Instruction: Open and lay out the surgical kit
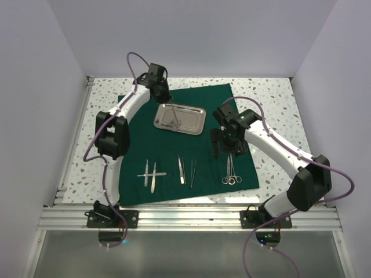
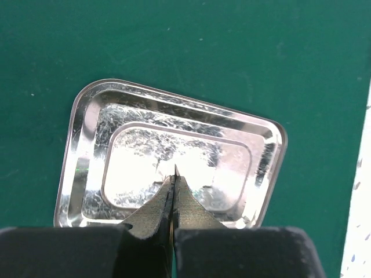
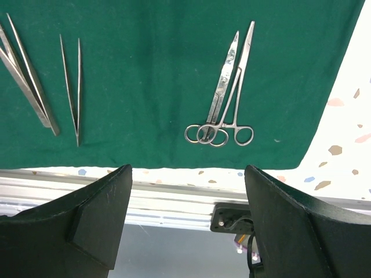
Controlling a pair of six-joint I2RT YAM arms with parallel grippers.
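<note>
An empty metal tray point(image 2: 237, 152) with a shiny, reflective floor lies on the green cloth point(image 1: 162, 150). My left gripper is shut above it, its fingertips holding scissors that hang down between them. Along the cloth's front part lie crossed handles point(image 1: 153, 175), two pairs of tweezers point(image 3: 36, 87) point(image 3: 77, 92), straight scissors point(image 3: 225, 75) and a clamp point(image 3: 244, 55). The scissors and clamp overlap near their finger rings. My right gripper stands open above the cloth, its fingers wide apart and holding nothing.
Speckled white tabletop point(image 1: 272, 110) shows around the cloth. A pale metal rail point(image 1: 185, 215) runs along the front edge. Bare cloth separates the tray from the instruments in front of it.
</note>
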